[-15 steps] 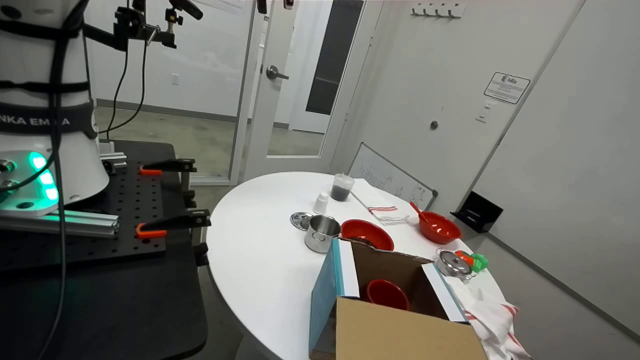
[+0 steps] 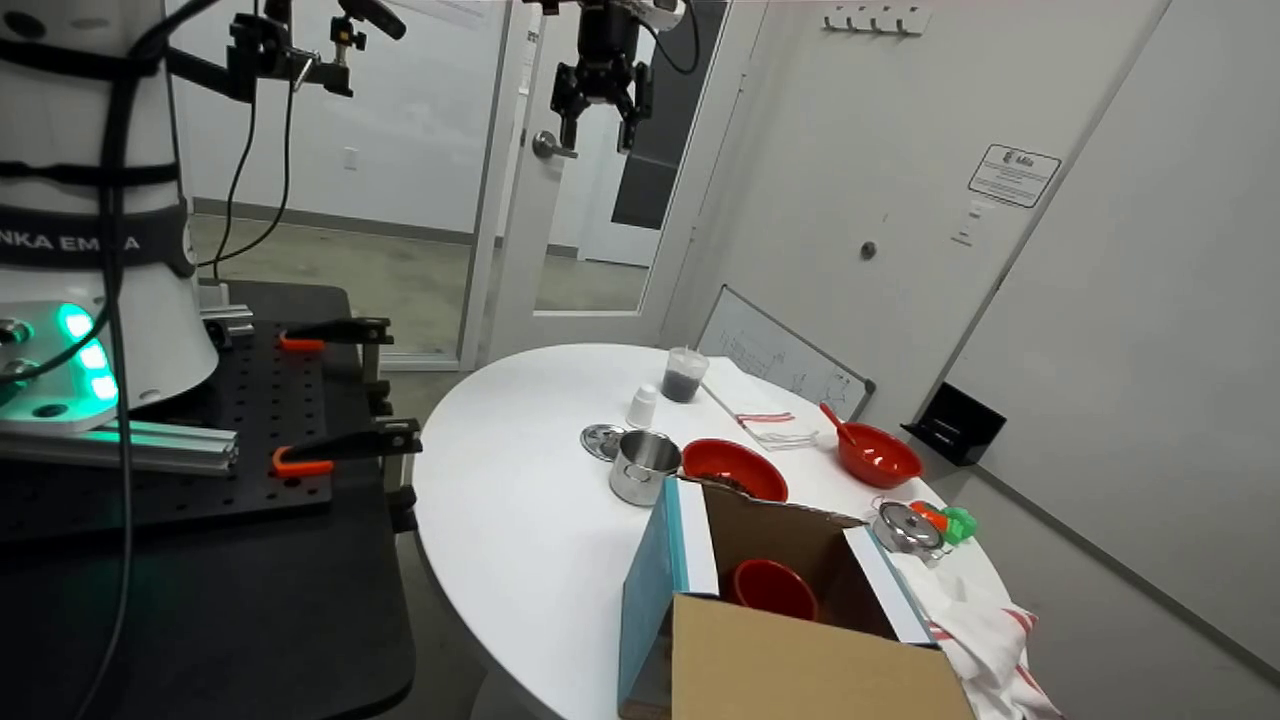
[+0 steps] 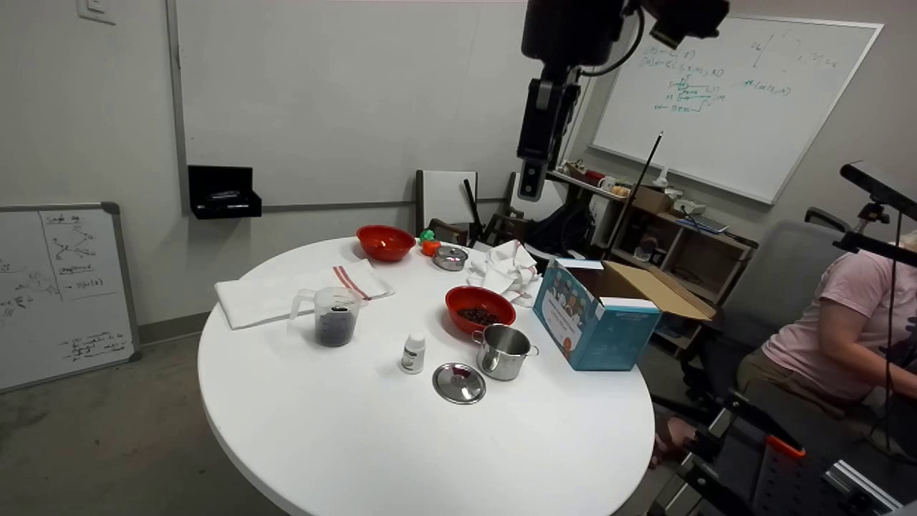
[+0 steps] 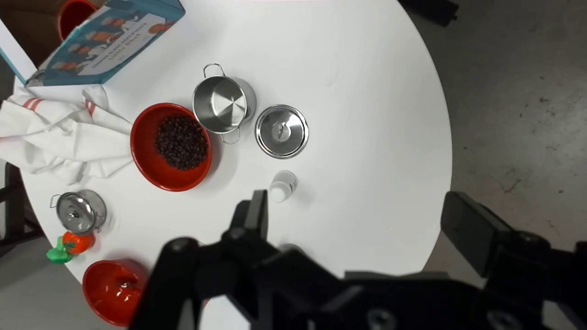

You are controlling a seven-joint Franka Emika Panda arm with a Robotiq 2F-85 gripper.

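My gripper (image 2: 597, 130) hangs high above the white round table, its two fingers wide apart and the space between them empty. In the wrist view the gripper is open over the table, with a small white bottle (image 4: 283, 186) near its left finger. A steel pot (image 4: 223, 104) without a cover stands beside a red bowl of dark beans (image 4: 170, 147). Its round metal lid (image 4: 281, 132) lies flat on the table close by. A measuring cup (image 3: 333, 317) with dark contents stands on the table, mostly hidden by the gripper in the wrist view.
A blue cardboard box (image 3: 593, 318) with raised flaps holds a red cup (image 2: 774, 588). Along the far edge are another red bowl (image 3: 385, 242), a lidded small pot (image 3: 450, 257), toy vegetables (image 3: 430, 246) and a crumpled towel (image 3: 509, 271). The table's near side is bare.
In exterior view 1 my gripper has come down into the picture from the top edge, where only its fingertips showed. The things on the table look unmoved.
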